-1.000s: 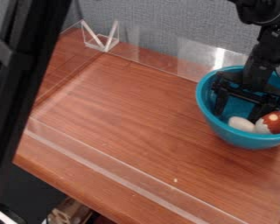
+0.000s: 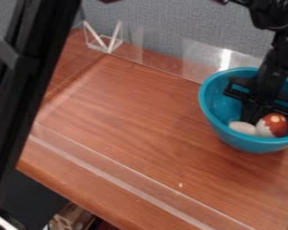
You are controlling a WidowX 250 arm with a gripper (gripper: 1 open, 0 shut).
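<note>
A turquoise bowl (image 2: 215, 105) sits at the right of the table, holding a white egg-like object (image 2: 243, 128) and a red-and-white ball (image 2: 273, 126). The black gripper (image 2: 257, 112) reaches down inside the bowl, just behind and above these two objects. Its fingertips are dark and partly hidden by them, so whether it is open or shut is hard to see.
The wooden table (image 2: 134, 144) is clear left of the bowl. A white wire stand (image 2: 103, 40) is at the back left, with a clear barrier along the back. A black upright fills the left edge.
Over the last second the gripper has shifted slightly inside the bowl toward the two objects. Little else has changed.
</note>
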